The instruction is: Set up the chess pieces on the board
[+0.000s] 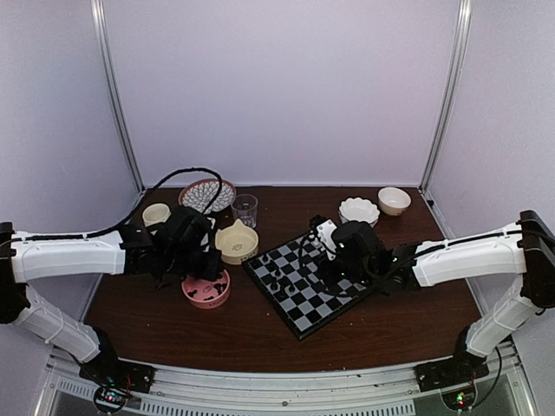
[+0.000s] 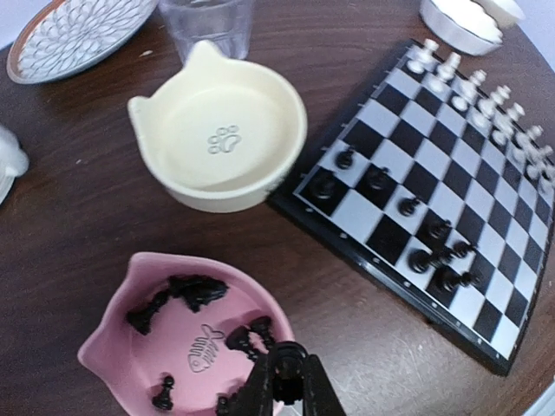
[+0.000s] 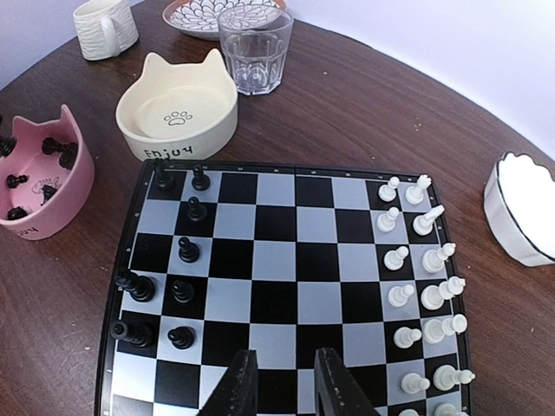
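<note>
A black chess piece (image 2: 287,362) is pinched in my left gripper, raised above the pink bowl (image 2: 276,305); its lower part is hidden. Several black pieces lie loose in that bowl, one of them a knight-like piece (image 2: 198,290). On the chessboard (image 3: 274,294), black pieces stand along the left side, among them a tall piece (image 3: 135,284) and a pawn (image 3: 188,250). White pieces, such as a white pawn (image 3: 395,258), fill the two columns on the right. My right gripper hovers over the board, its fingers apart with nothing between them.
A cream bowl (image 3: 178,121) sits against the board's far-left corner, with a glass (image 3: 255,52), a mug (image 3: 106,28) and a patterned plate (image 1: 186,197) behind. White bowls (image 1: 358,208) stand at the back right. The table's front strip (image 1: 234,342) is clear.
</note>
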